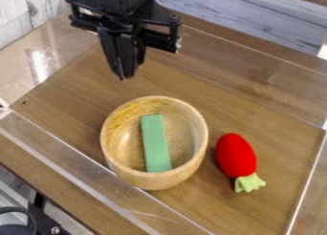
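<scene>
My black gripper (125, 62) is raised at the top of the view, shut, with nothing visible between its fingers. Below it a round tan bowl (188, 167) holds a green rectangular block (155, 141) lying inside. A red vegetable-like toy (235, 155) with a pale green end lies on the wood to the right of the bowl.
The wooden surface (269, 96) is otherwise clear behind and right of the bowl. A transparent edge strip runs along the lower left, with cables beyond it. Whitish boards line the back.
</scene>
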